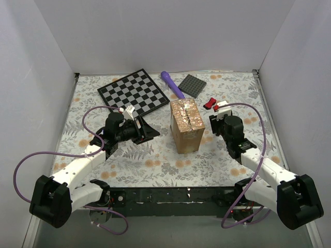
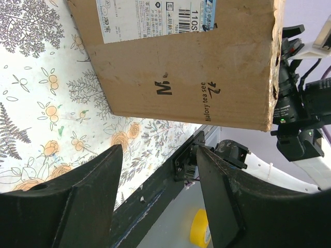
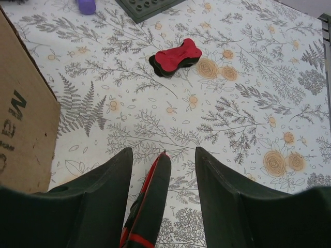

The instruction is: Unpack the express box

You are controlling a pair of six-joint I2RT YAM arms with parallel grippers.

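Note:
A brown, taped cardboard box [image 1: 187, 126] stands upright in the middle of the table. Its printed side [image 2: 155, 77] with a white label fills much of the left wrist view. My left gripper [image 1: 145, 135] is to the left of the box, apart from it, with empty space between its parted fingers. On the box's other side my right gripper [image 1: 214, 125] is close by. Its fingers [image 3: 114, 181] are apart, and a slim black-and-red tool [image 3: 150, 201] shows between them; how it is held or fixed is unclear. The box's contents are hidden.
Another red-and-black object [image 1: 210, 103] lies behind the right gripper. Farther back are a checkered board [image 1: 133, 92], a purple stick [image 1: 171, 84] and a dark studded plate [image 1: 192, 86]. The table's front is bare.

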